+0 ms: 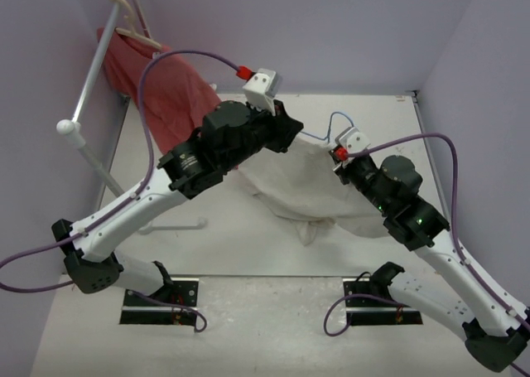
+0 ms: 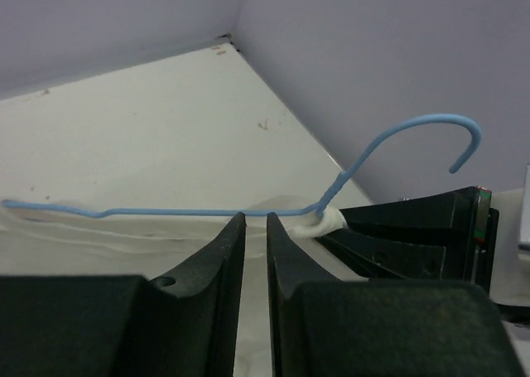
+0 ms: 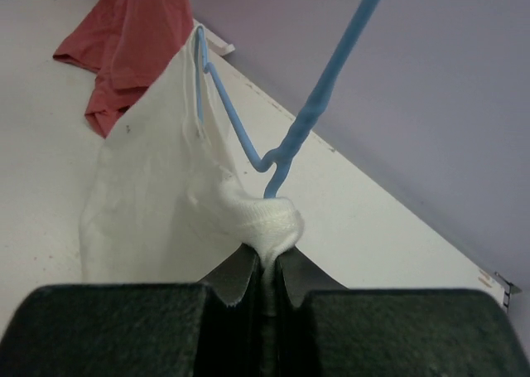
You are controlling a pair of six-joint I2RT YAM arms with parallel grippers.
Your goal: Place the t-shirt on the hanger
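Observation:
A blue hanger [image 2: 186,212] runs partly along and inside the neck of a white t-shirt [image 3: 153,178]; its hook [image 2: 435,118] rises near the right gripper. In the right wrist view, my right gripper is shut on a bunched fold of the shirt, just below the hanger's neck. My left gripper stands narrowly open above the shirt and hanger, with no cloth visibly pinched between its tips. The hanger's bar passes crosswise beyond those tips. From the top, the shirt [image 1: 290,182] hangs below both grippers, partly covered by the arms.
On the left stands a white rack [image 1: 98,60] with a red shirt [image 1: 161,83] hung on a wooden hanger [image 1: 139,37]. The left arm passes close to both. White table surface [image 1: 240,244] lies clear in front, and a wall [image 1: 480,103] bounds the right.

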